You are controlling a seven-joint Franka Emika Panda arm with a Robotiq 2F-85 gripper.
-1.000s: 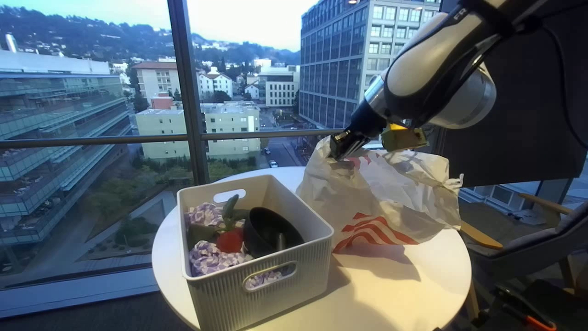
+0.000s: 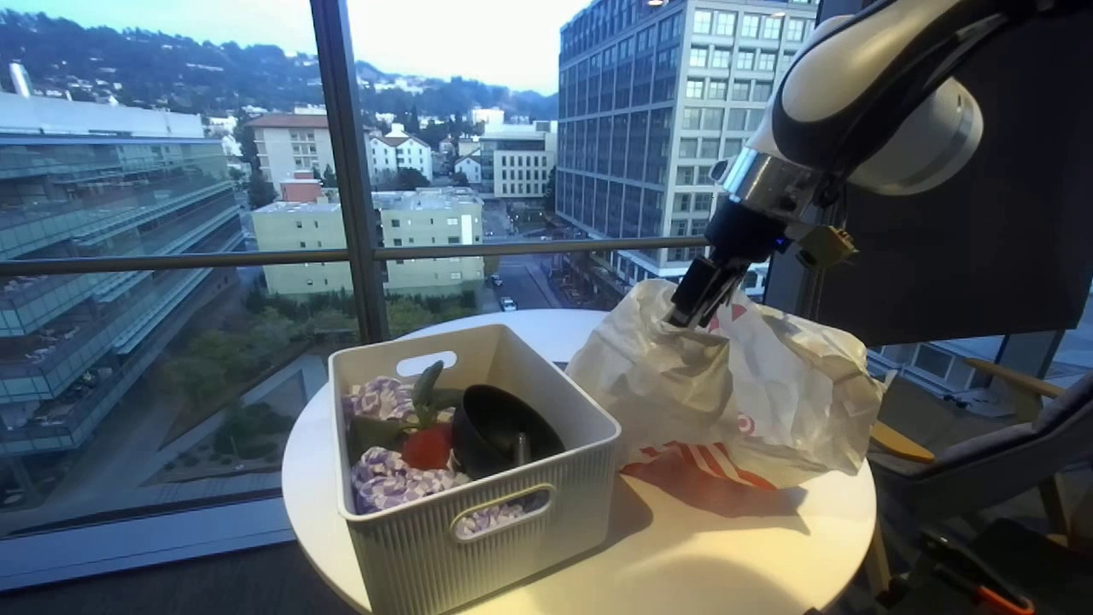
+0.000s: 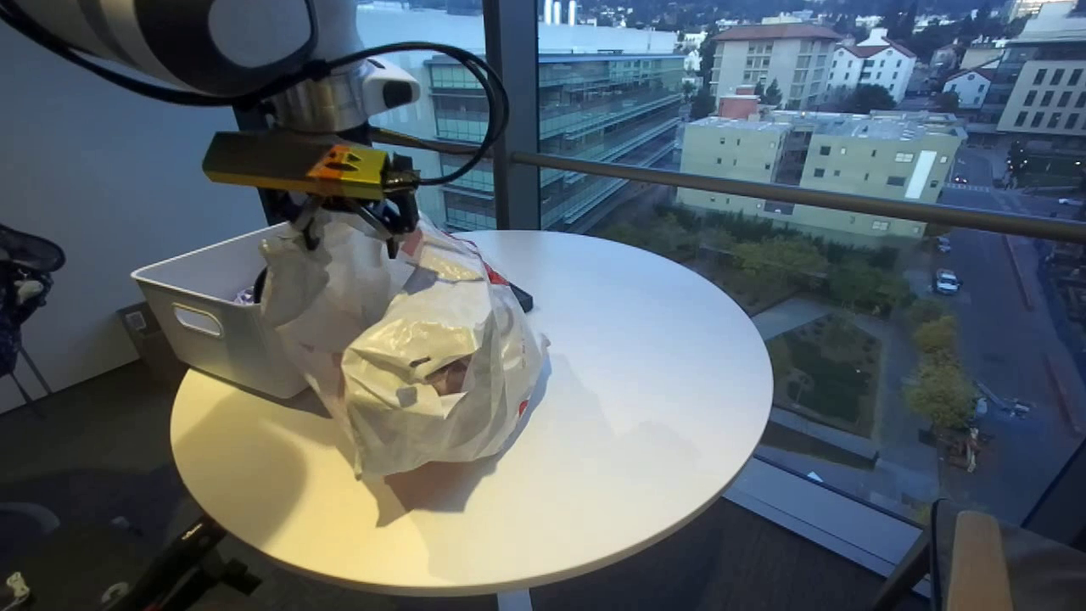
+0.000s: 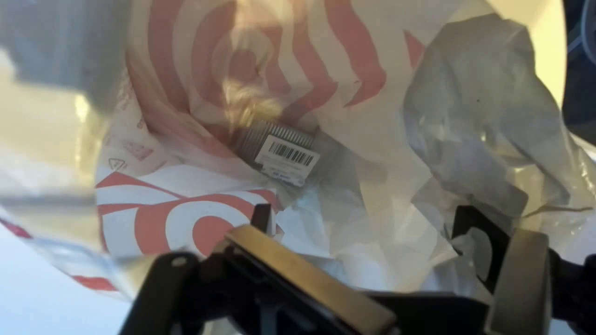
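A crumpled white plastic bag (image 2: pixel 779 395) with red markings lies on the round table, right of the bin in exterior view 1. My gripper (image 2: pixel 692 311) points down at the bag's upper edge, and bag plastic hides part of its outline. In the wrist view the two fingers (image 4: pixel 522 282) stand wide apart, so the gripper is open, with loose bag film around them. Inside the bag lies a greyish item with a barcode label (image 4: pixel 287 160); its full shape is hidden. In exterior view 2 the gripper (image 3: pixel 351 239) is over the bag (image 3: pixel 438 387).
Left of the bag stands a ribbed white bin (image 2: pixel 492 553) holding a dark bowl (image 2: pixel 502 430), a red item (image 2: pixel 426 448) and purple-white cloth (image 2: pixel 400 482). A small dark object (image 3: pixel 523 297) lies behind the bag. The table's window side (image 3: pixel 652 336) is clear.
The gripper has moved right and slightly down in exterior view 1, and now points more steeply downward. The bag has shifted right and sagged, its shape more crumpled.
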